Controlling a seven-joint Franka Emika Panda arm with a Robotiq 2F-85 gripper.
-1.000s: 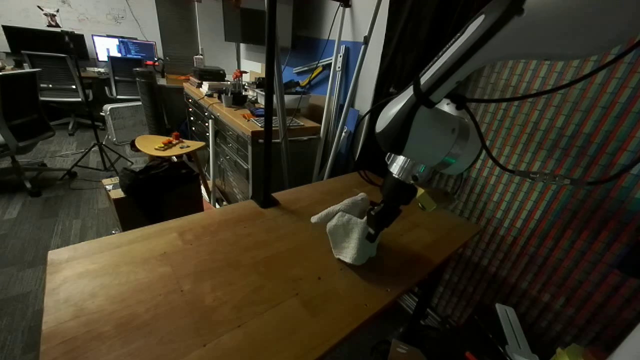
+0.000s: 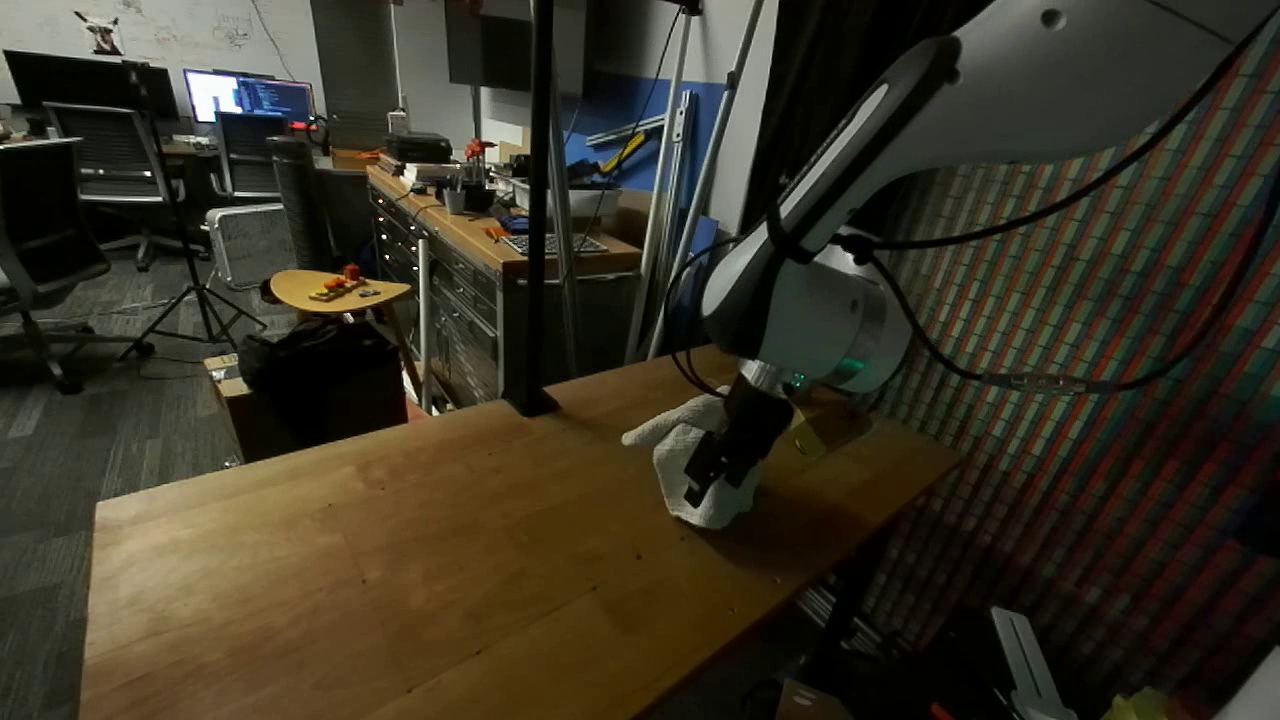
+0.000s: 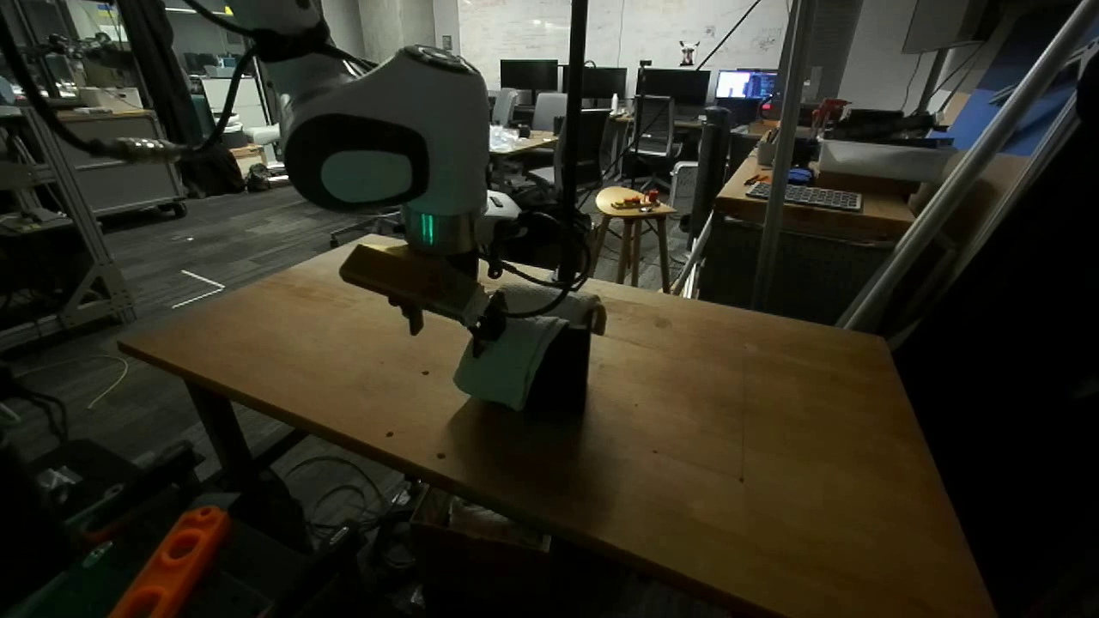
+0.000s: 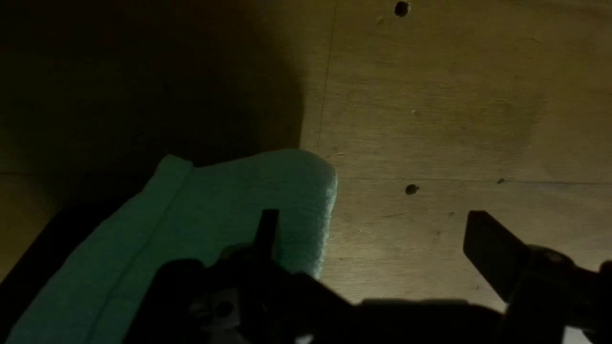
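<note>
A pale cloth drapes over a dark, block-like object on the wooden table; what that object is cannot be made out. My gripper is open, its fingers well apart. In the wrist view, one finger overlaps the near end of the cloth, while the other finger is over bare wood to the right. Seen from exterior view 2, the gripper is at the cloth's left edge, one finger against or just in front of the fabric. Whether they touch is unclear.
Bare table stretches across the front and left in exterior view 1. A black upright post rises at the table's back edge. Cables hang from the arm close over the cloth.
My arm and gripper have moved left and slightly down in exterior view 1, from the cloth's right edge to in front of it. The cloth looks almost unmoved.
</note>
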